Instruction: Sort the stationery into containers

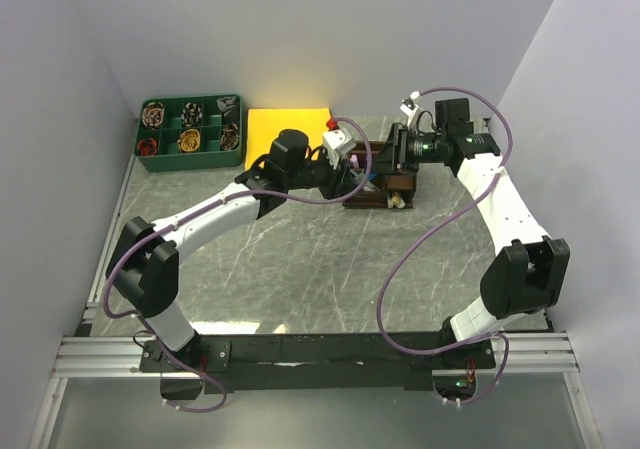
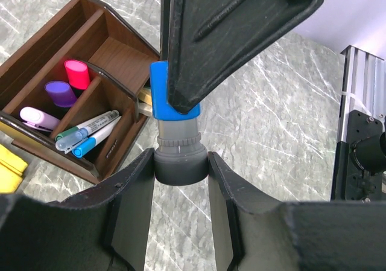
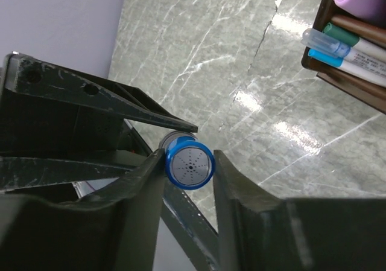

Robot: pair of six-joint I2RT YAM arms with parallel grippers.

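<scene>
A glue stick with a blue cap (image 2: 160, 93) and a grey base (image 2: 181, 165) is held between both arms. My left gripper is shut on the grey base. My right gripper is shut on the blue-capped end, whose round face points at the right wrist camera. Below them stands the brown wooden organizer (image 1: 352, 201). It holds a red marker (image 2: 77, 73), a purple marker (image 2: 60, 93), a lilac highlighter (image 2: 38, 117) and several slim pens (image 2: 93, 132). From above, the arms cover most of the glue stick.
At the back left, a green compartment tray (image 1: 160, 164) holds several coiled items. A yellow sheet (image 1: 275, 129) lies between tray and organizer. The front of the grey marbled table (image 1: 300, 279) is clear. Purple hoses (image 1: 430, 234) loop beside both arms.
</scene>
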